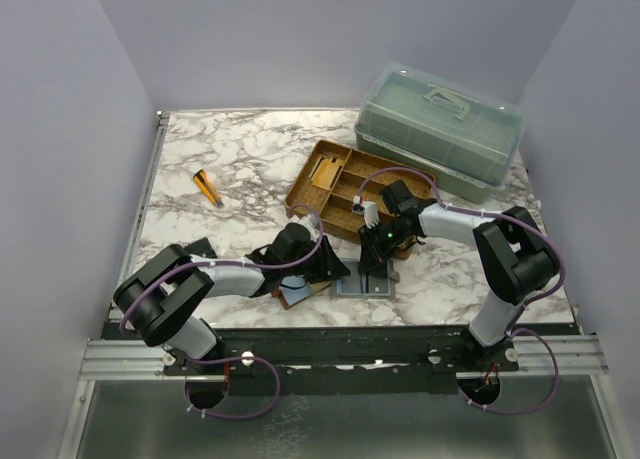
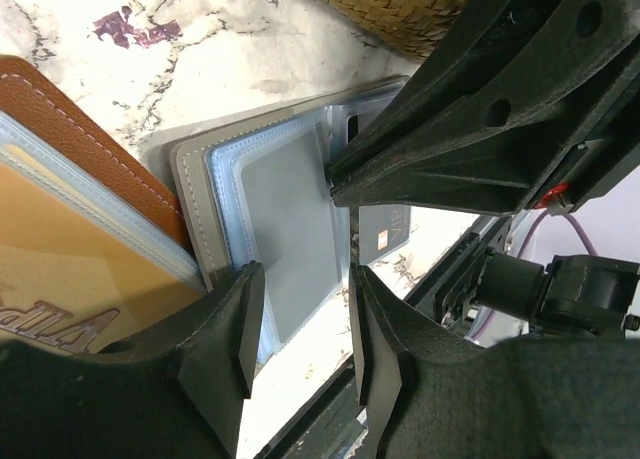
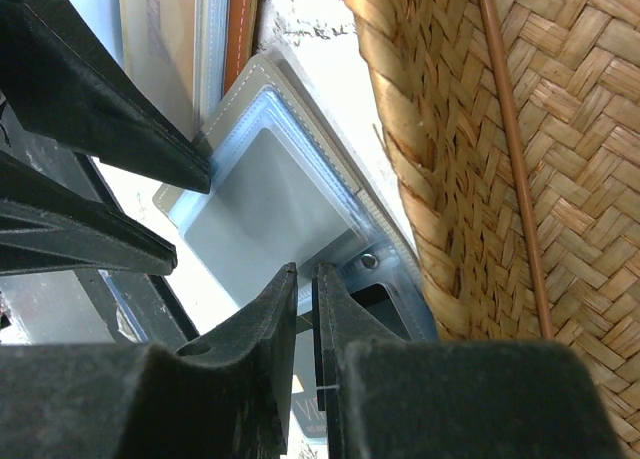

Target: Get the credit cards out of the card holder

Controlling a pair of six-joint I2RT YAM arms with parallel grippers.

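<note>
The grey card holder with light blue edging (image 1: 349,287) lies near the table's front edge, with a grey card behind a clear sleeve (image 2: 291,229) and a dark VIP card (image 2: 384,231) at its right part. My right gripper is shut on the holder's sleeve edge near a snap; exactly what lies between its fingers is hard to see. My left gripper stands open at the holder's left side, its fingertips over the grey card section, nothing seen between them.
A woven divided basket (image 1: 318,201) sits just behind the holder. A lidded teal box (image 1: 440,139) fills the back right. Brown card items (image 2: 90,249) lie to the left, a yellow cutter (image 1: 207,187) farther back. The back left corner is clear.
</note>
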